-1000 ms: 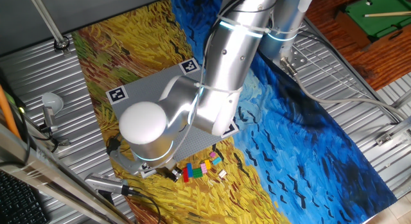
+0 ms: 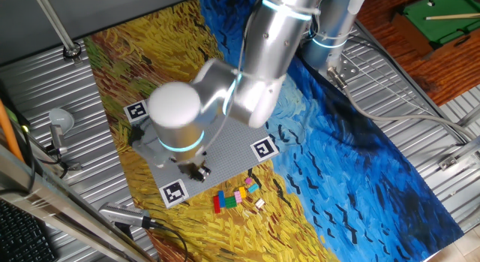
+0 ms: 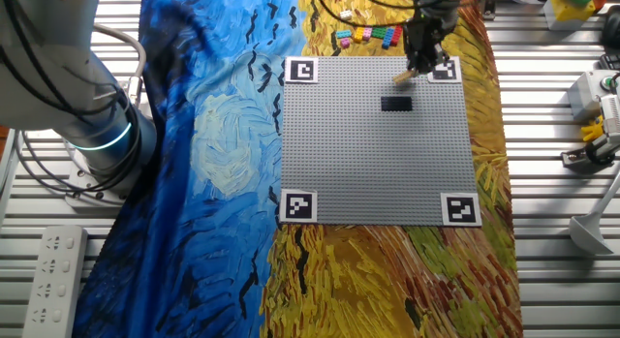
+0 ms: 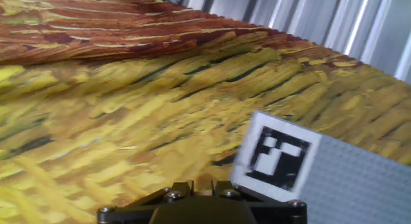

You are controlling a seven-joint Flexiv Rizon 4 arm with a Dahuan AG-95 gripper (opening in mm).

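My gripper (image 3: 417, 69) hangs over the marker-cornered edge of the grey baseplate (image 3: 339, 154). A small tan piece (image 3: 403, 77) shows at its tip in exterior view 2; whether it is held between the fingers is unclear. In the wrist view the two fingers (image 4: 187, 188) stand close together with a narrow brownish gap, too unclear to tell grip from background. A black brick (image 3: 396, 104) lies on the plate near the gripper. Beside the plate, several coloured bricks form a row, from a red one (image 2: 218, 205) to a cyan one (image 2: 253, 188).
A white brick (image 2: 259, 203) lies just off the row. Black-and-white markers such as this one (image 4: 280, 158) sit at the plate's corners. Most of the plate is bare. A grey cylindrical device (image 2: 124, 215) with a cable stands beside the mat.
The gripper has moved from beside the red end of the brick row inward, over the plate. The row of bricks looks unmoved.
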